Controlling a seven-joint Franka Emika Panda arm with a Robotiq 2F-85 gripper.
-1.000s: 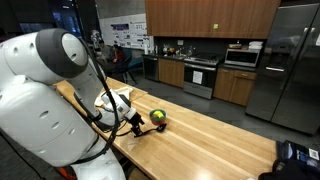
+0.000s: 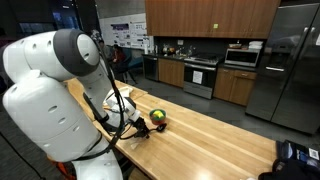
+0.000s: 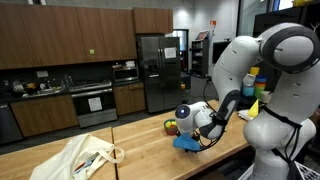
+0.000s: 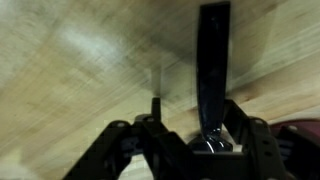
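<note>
A long black handle with a shiny metal end lies on the wooden table, seen in the wrist view. My gripper is low over it with its fingers apart. The handle passes through the gap, close beside the right finger, and whether they touch I cannot tell. In exterior view 1 the dark object shows small beside the gripper; exterior view 2 has the gripper down near the tabletop.
A red bowl with green and yellow contents stands just beyond the gripper; its red edge shows at the wrist view's lower right. White cloth lies on the table. The long wooden tabletop is mostly clear.
My gripper has shifted slightly to the right in exterior view 1, closer over the dark object. The bowl has stayed in place.
</note>
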